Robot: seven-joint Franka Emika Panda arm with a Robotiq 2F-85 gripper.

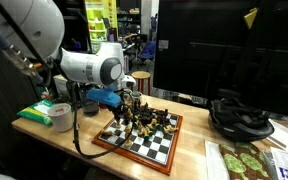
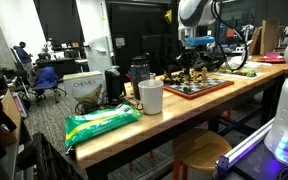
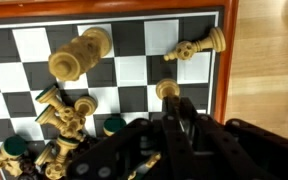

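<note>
A chessboard with a brown border lies on the wooden table. In the wrist view, my gripper reaches in from the lower edge with its dark fingers close together. It is shut on a pale wooden chess piece, whose rounded end shows at the fingertips; its lower part is hidden. To the upper right a light piece lies on its side. Upper left, a larger light piece is seen from above. More light and dark pieces crowd the lower left, some lying down.
A white cup stands left of the board, near a green package. A black bag sits on the right, behind a green patterned sheet. Bare table lies just right of the board.
</note>
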